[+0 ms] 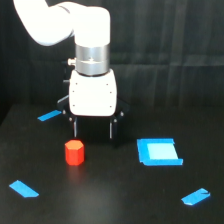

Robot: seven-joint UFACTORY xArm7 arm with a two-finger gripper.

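A small red block with an angular outline sits on the dark table at left of centre. Just behind it and slightly to its right is my gripper, hanging from the white arm. Its two dark fingers stand wide apart, with nothing visible between them. The left finger ends near the block's top edge in the picture; whether they touch cannot be told from this view. A white square bordered by blue tape lies on the table at right.
Strips of blue tape lie at the front left, the front right and the back left. Between the block and the white square the table is bare. Dark curtains hang behind.
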